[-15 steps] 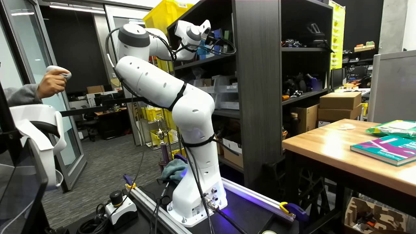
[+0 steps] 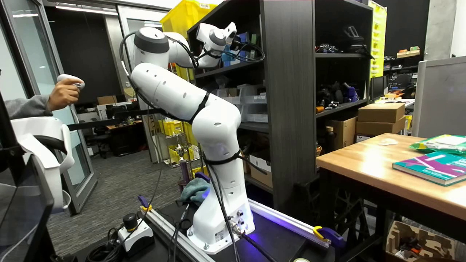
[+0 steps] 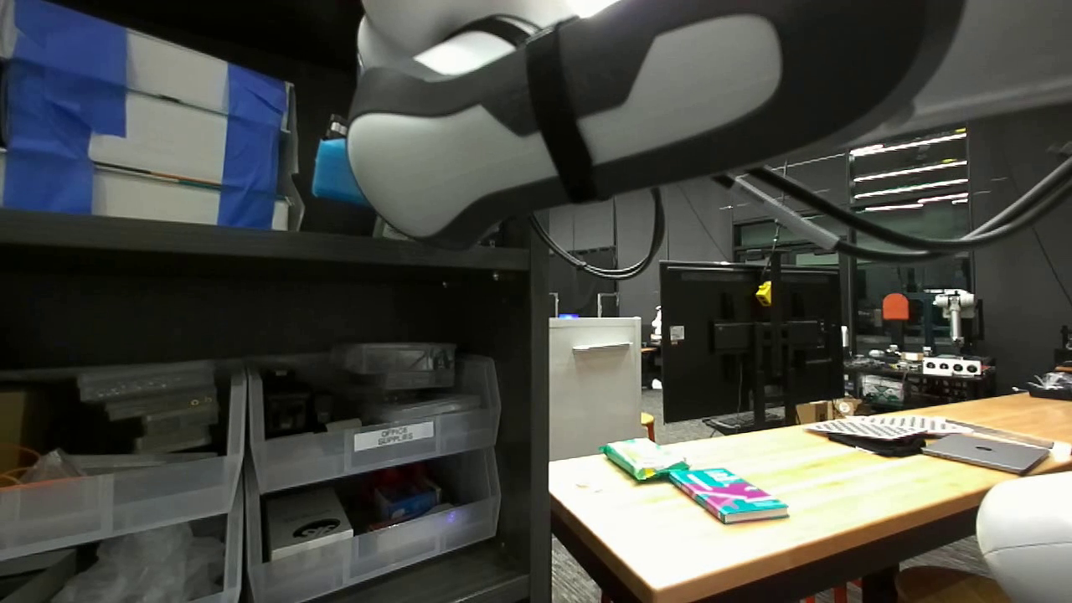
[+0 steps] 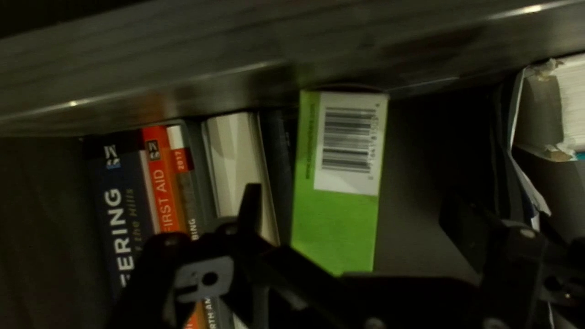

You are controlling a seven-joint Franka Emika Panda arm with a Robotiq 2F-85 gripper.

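My gripper is open at the bookshelf in the wrist view, one finger (image 4: 251, 205) on the left and the other (image 4: 463, 227) on the right. Between the two, seen from this side, stands an upright green box (image 4: 335, 233) with a white barcode label. Nothing is gripped; how far the fingertips are from the box is hard to judge. Exterior view 1 shows the gripper (image 2: 237, 43) small and dark at the upper shelf. The arm covers it in exterior view 2.
Books, including a red First Aid spine (image 4: 160, 183) and a pale one (image 4: 233, 159), stand left of the box. Dark free space lies on its right, then worn papers (image 4: 570, 104). A shelf board (image 4: 219, 71) crosses above. A wooden table (image 2: 371, 153) holds a teal-purple book (image 2: 437, 167).
The arm has shifted very slightly to the right in exterior view 1. A person's hand with a white controller at the left has moved a little to the right. Otherwise the scene looks the same.
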